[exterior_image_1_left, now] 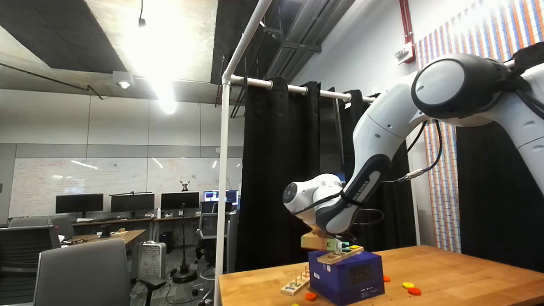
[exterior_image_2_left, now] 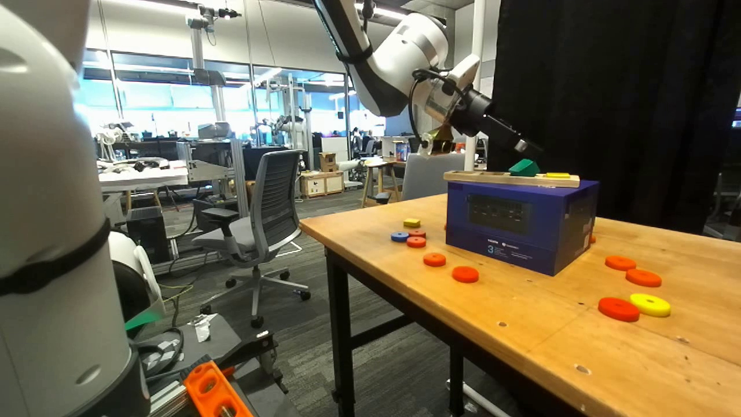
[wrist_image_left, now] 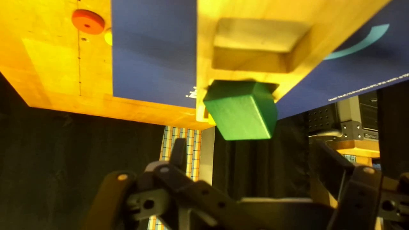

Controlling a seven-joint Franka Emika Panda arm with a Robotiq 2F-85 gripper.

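Note:
A green block (exterior_image_2_left: 524,167) rests tilted on a wooden board (exterior_image_2_left: 486,178), which lies on top of a blue box (exterior_image_2_left: 517,226). In the wrist view the green block (wrist_image_left: 241,115) sits partly over a recess of the board, its near end sticking up; how deep it sits I cannot tell. A neighbouring recess (wrist_image_left: 260,36) is empty. My gripper is open, its fingers wide apart with nothing between them, just off the block. From the side, the gripper (exterior_image_2_left: 531,148) hangs close above the block. A yellow piece (exterior_image_2_left: 557,175) lies at the board's other end.
Red-orange discs (exterior_image_2_left: 465,274) and a yellow disc (exterior_image_2_left: 650,304) lie scattered on the wooden table around the box. A numbered peg board (exterior_image_1_left: 294,285) stands beside the box. To the right of the box, the table (exterior_image_1_left: 459,270) holds a few red-orange discs and a yellow one.

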